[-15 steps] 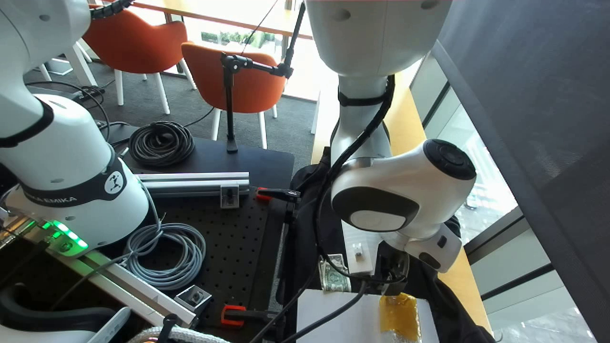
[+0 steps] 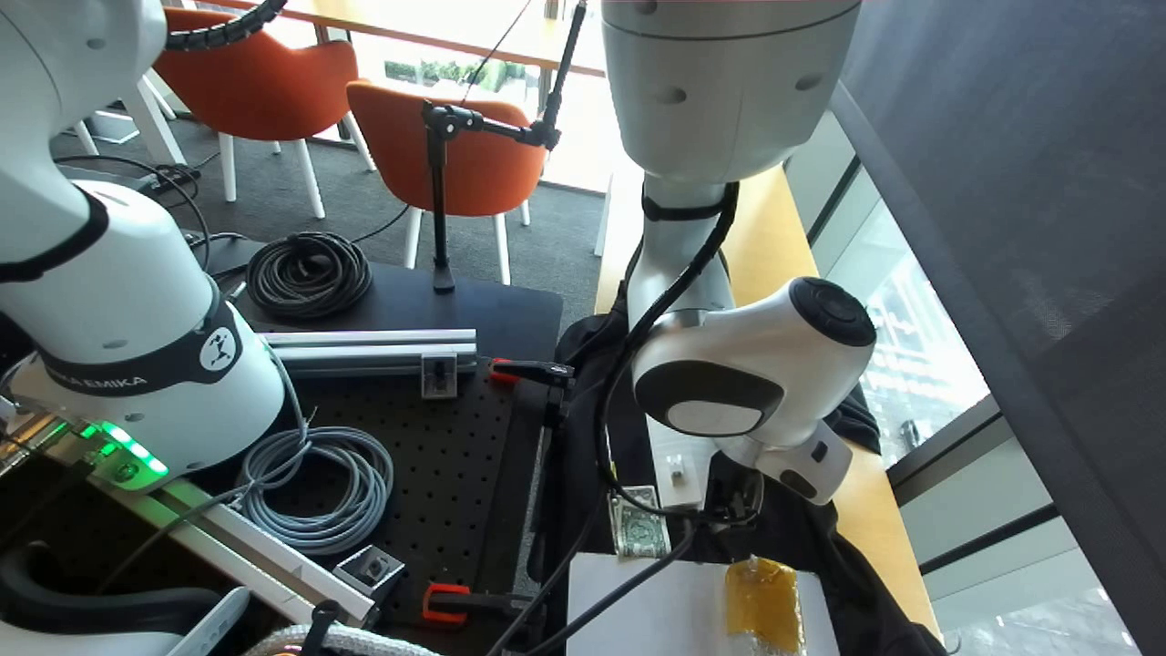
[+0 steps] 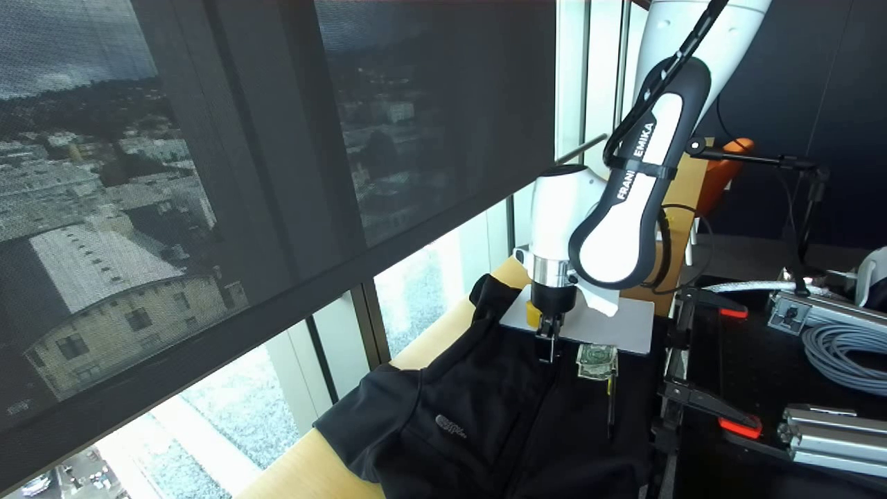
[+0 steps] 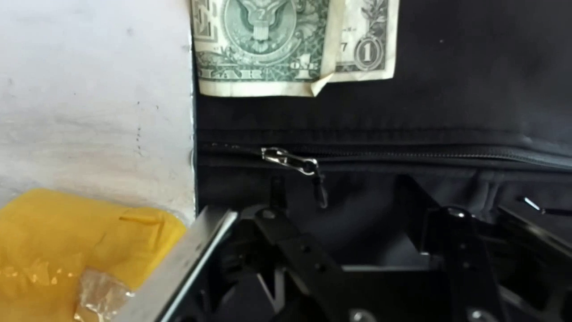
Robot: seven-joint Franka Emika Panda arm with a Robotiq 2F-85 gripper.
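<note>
Low over a black jacket (image 3: 466, 399) is my gripper, its fingers apart with dark cloth and a zipper pull's dark cord showing between them. In the wrist view, a silver zipper pull (image 4: 289, 160) with a short dark cord (image 4: 320, 194) lies on the closed left end of a zipper, just above the gap between my fingers in the picture. Whether a finger touches the cord is unclear. A folded dollar bill (image 4: 262, 45) rests on the jacket above the zipper. Exterior view 2 has the gripper (image 3: 549, 349) beside the bill (image 3: 596, 362), near the white board's edge.
The white board (image 4: 96, 107) borders the exposed zipper on the left. A yellow packet (image 4: 80, 230) with clear wrapping lies on it. Black cables cross in front of the board in exterior view 1. A clamp (image 3: 719, 412) grips the neighbouring black table. A closed zipper runs down the jacket's front.
In exterior view 1 my arm and hand have shifted left and somewhat away from the yellow packet. The bill, board and packet appear unmoved.
</note>
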